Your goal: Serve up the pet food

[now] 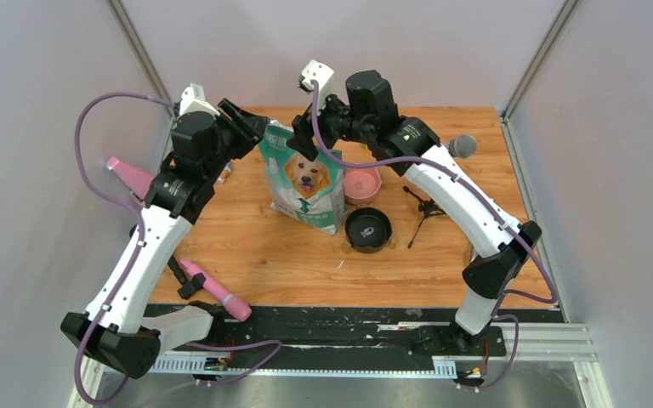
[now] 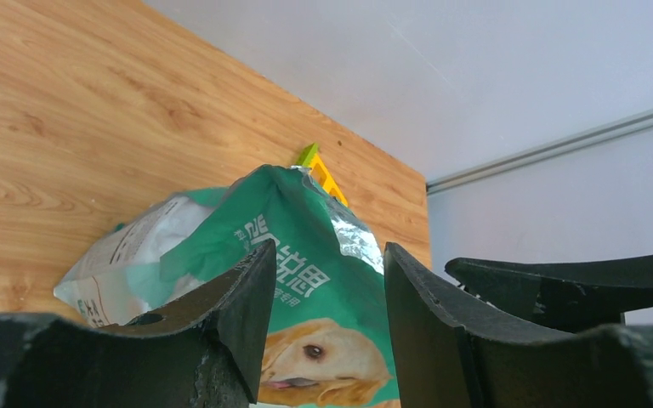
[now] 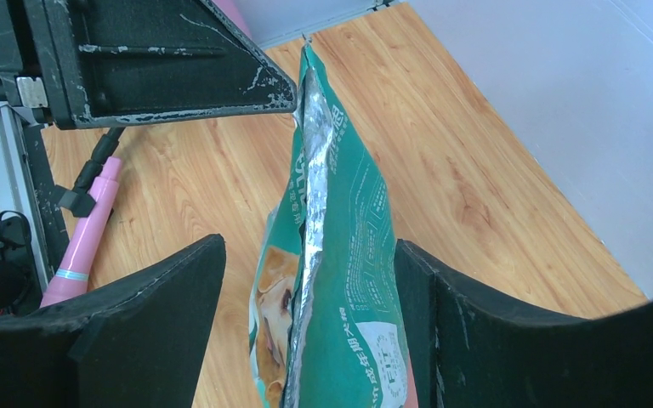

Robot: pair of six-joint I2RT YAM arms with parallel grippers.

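Note:
The teal pet food bag (image 1: 306,191) with a dog's face stands upright at the table's back middle. My left gripper (image 1: 255,119) is over its top left; in the left wrist view its part-open fingers frame the bag's silver top edge (image 2: 357,240). My right gripper (image 1: 302,136) is open at the bag's right; in its wrist view the bag (image 3: 349,280) lies between the spread fingers, with the other gripper just above. A pink bowl (image 1: 361,183) and a black bowl (image 1: 367,228) sit right of the bag.
A pink tool (image 1: 229,297) with a black mount lies front left. A small black stand (image 1: 425,208) and a grey microphone-like head (image 1: 462,145) are on the right. The front middle of the table (image 1: 315,280) is clear.

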